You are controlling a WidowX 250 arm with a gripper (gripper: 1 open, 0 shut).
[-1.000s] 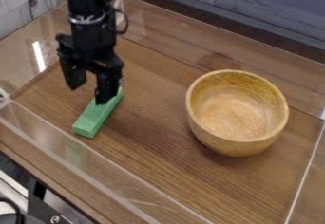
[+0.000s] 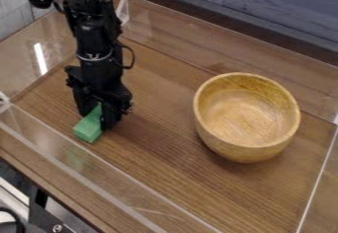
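My black gripper [image 2: 103,109] reaches down from the top left and is shut on a green oblong object [image 2: 89,127] lying on the wooden table [image 2: 172,193]. Its fingers cover the object's upper part, and the lower end shows below them.
A light wooden bowl [image 2: 244,117] stands on the right side of the table. The middle and front of the table are clear. A blue surface lies beyond the back edge at the top right.
The gripper has come down and toward the front onto the green object, now covering more of it. The bowl has not moved.
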